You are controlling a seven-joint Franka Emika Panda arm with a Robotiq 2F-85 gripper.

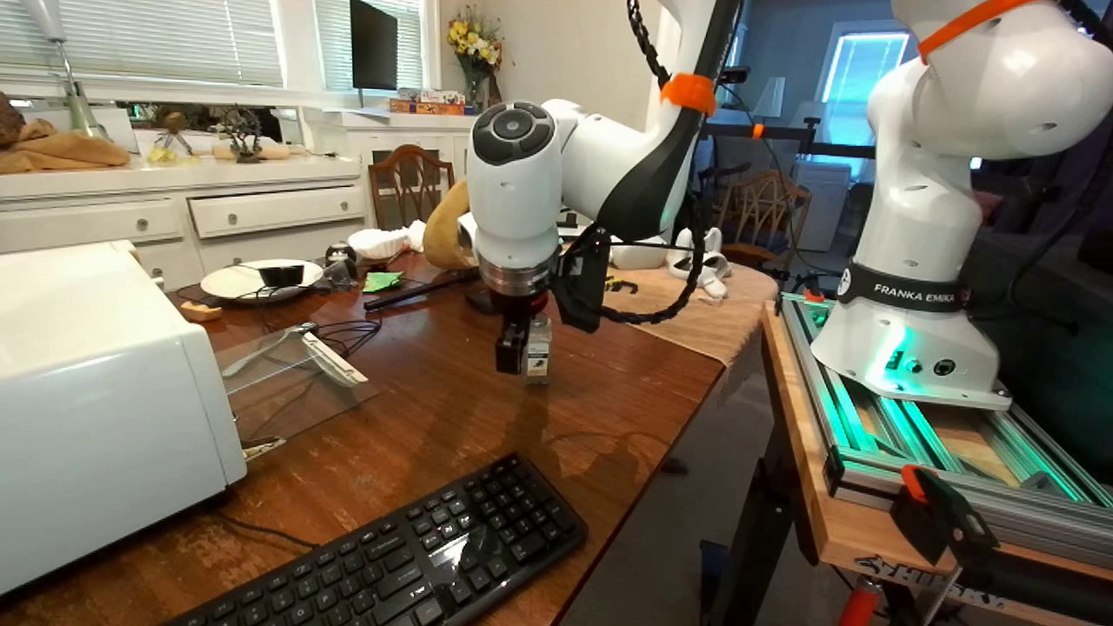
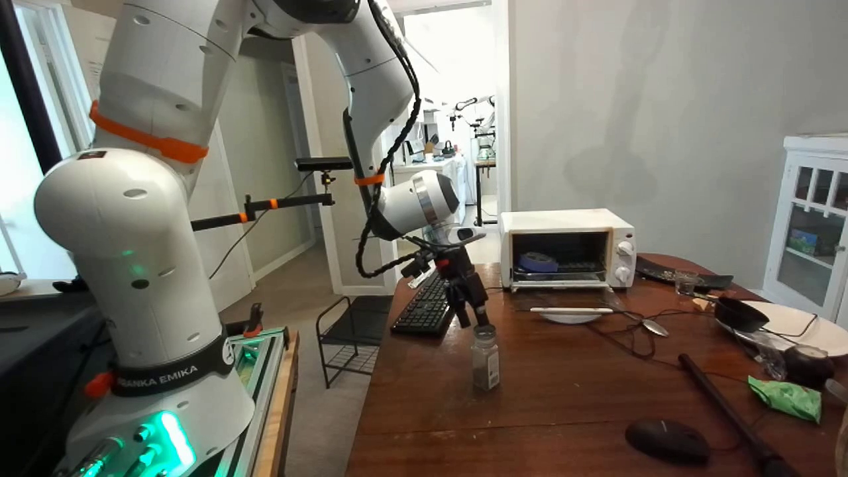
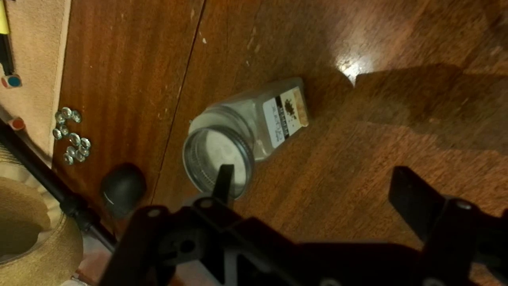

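A clear glass jar [image 3: 259, 119] with a small label stands upright on the wooden table, also visible in exterior view 2 [image 2: 485, 362]. Its round rim [image 3: 190, 162] faces the wrist camera, and pale contents or the pale bottom show through it. My gripper is open, pointing down, with its fingers wide apart and nothing held between them. In the wrist view the left fingertip [image 3: 224, 178] overlaps the jar's mouth; whether it touches the rim I cannot tell. Exterior view 2 puts the gripper [image 2: 473, 317] just above the jar's top, slightly to its left.
A black keyboard [image 1: 417, 558] lies toward the table's near edge, with a white toaster oven [image 2: 568, 222] behind it. A black mouse [image 2: 666, 442], a dark rod [image 2: 727, 413] and a green packet [image 2: 787, 399] lie to the jar's right. Bare wood surrounds the jar.
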